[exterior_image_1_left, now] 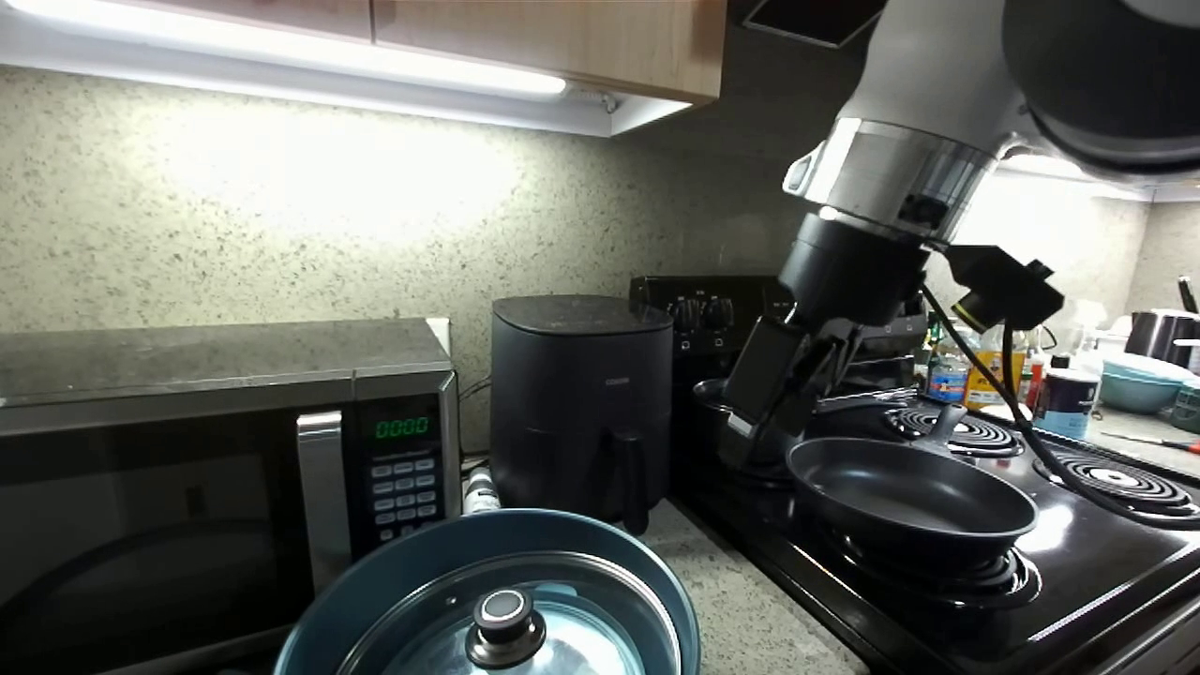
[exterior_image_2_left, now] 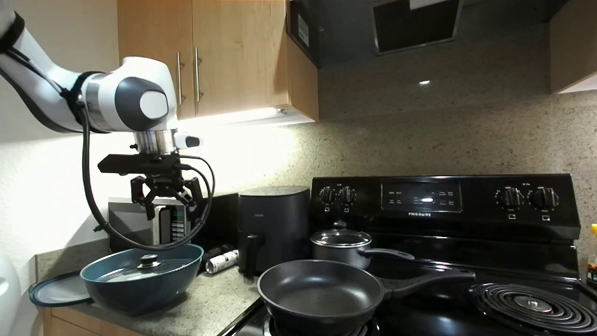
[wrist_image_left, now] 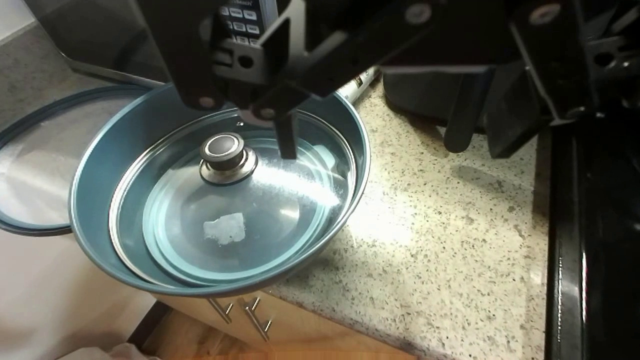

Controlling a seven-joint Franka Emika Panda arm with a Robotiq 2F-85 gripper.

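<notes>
My gripper (exterior_image_2_left: 171, 208) is open in the air, with nothing between its fingers. In exterior view 2 it appears above the blue-green bowl (exterior_image_2_left: 134, 288) and in front of the microwave. A clear glass lid with a black knob (wrist_image_left: 222, 151) lies inside this bowl, tilted a little. From the wrist view, the left fingertip (wrist_image_left: 288, 141) overlaps the lid's far part, while the right one appears over the counter by the air fryer handle. Exterior view 1 shows the gripper (exterior_image_1_left: 756, 441) tilted, covering most of the grey saucepan. The gripper touches neither lid nor bowl as far as shows.
A black frying pan (exterior_image_2_left: 322, 291) sits on the front burner, with a lidded saucepan (exterior_image_2_left: 341, 249) behind it. The black air fryer (exterior_image_2_left: 274, 224) stands between microwave (exterior_image_1_left: 214, 484) and stove. Another lid (exterior_image_2_left: 59, 291) lies left of the bowl. Bare counter (wrist_image_left: 420, 270) separates bowl and stove.
</notes>
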